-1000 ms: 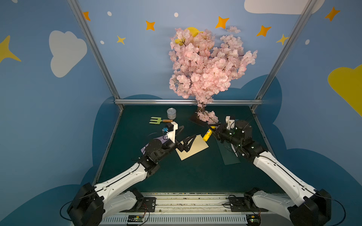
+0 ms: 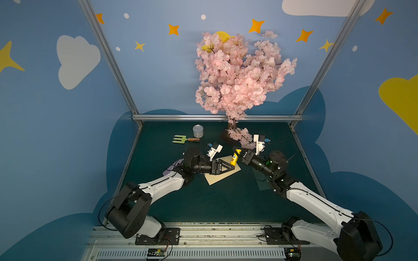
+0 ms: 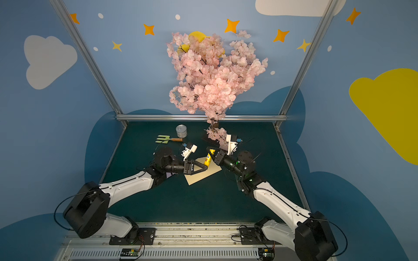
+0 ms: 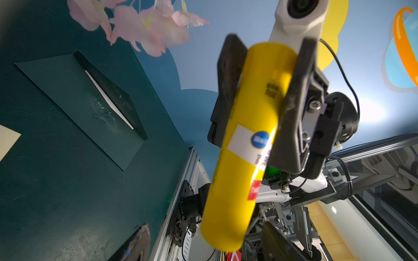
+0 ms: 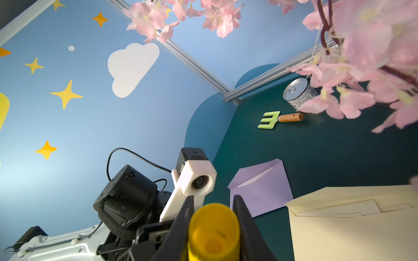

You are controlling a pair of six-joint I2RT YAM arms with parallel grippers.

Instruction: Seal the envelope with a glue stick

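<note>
A yellow glue stick (image 2: pixel 235 158) is held aslant above the table, its upper end between the fingers of my right gripper (image 2: pixel 239 151), which is shut on it. In the left wrist view the glue stick (image 4: pixel 250 143) fills the middle, its lower end hanging free toward my left gripper. That left gripper (image 2: pixel 232 166) is open beside this lower end; its fingers (image 4: pixel 139 243) look apart and blurred, and contact cannot be told. Below both lies a cream envelope (image 5: pixel 354 226) with its flap raised. A purple envelope (image 5: pixel 261 191) and a dark green envelope (image 4: pixel 87 104) also lie on the table.
Behind the arms stands a pink blossom tree (image 2: pixel 235 74), its low branches close to my right gripper. A tin can (image 2: pixel 198 131) and a garden fork (image 2: pixel 185 139) lie at the back left. The front of the green table (image 2: pixel 209 204) is clear.
My left gripper has moved right and levelled out, coming up to the glue stick's lower end. The right gripper has shifted slightly left with the glue stick, which now stands steeper.
</note>
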